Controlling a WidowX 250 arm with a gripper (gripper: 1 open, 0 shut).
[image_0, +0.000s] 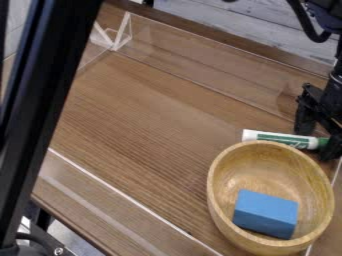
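Note:
My black gripper (315, 128) is at the right edge of the camera view, low over a white and green tube (278, 138) that lies just behind a wooden bowl (227, 226). The gripper's tips are dark and partly cut off at the edge, around or beside the tube's right end; whether they are shut on it cannot be told. A blue block (266, 212) lies in the bowl.
The wooden table (134, 130) is clear across the middle and left. A dark post (40, 80) crosses the left side of the view. A pale wall runs along the back.

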